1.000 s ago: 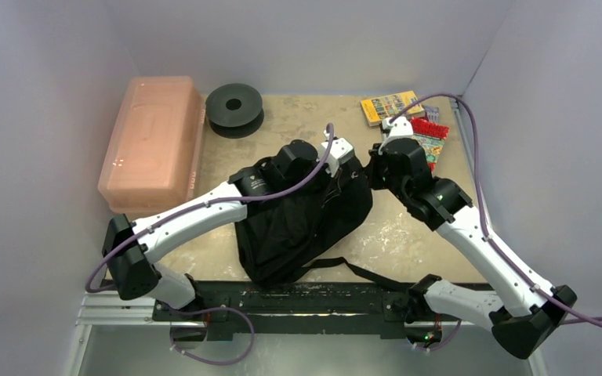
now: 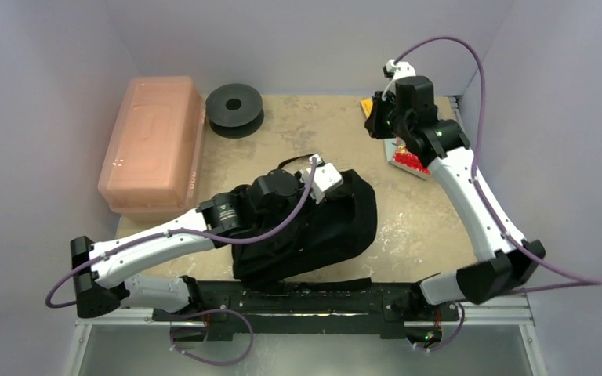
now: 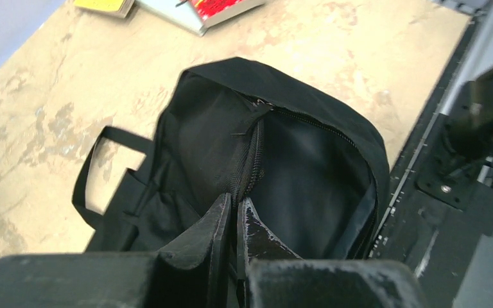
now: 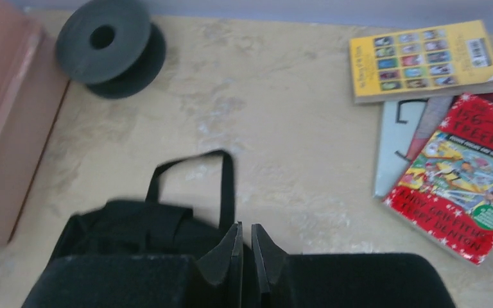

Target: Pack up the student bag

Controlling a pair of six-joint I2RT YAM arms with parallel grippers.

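The black bag lies at the front middle of the table, its mouth gaping toward the right. In the left wrist view my left gripper is shut on the zippered edge of the bag's opening, and the inside beyond looks dark and empty. My right gripper is well away from the bag, up near the back right, with a narrow gap and nothing between its fingers. Below it lie a yellow book and a red book, the red one resting on a light blue flat item.
A closed pinkish plastic box stands at the left, and a dark grey spool sits beside it. Bare table shows between the spool and the books. One bag strap loops out behind the bag.
My right gripper has left the bag's right side and moved back over the books. The left gripper has drawn the bag's edge left and toward the front. A trailing front strap has shifted left.
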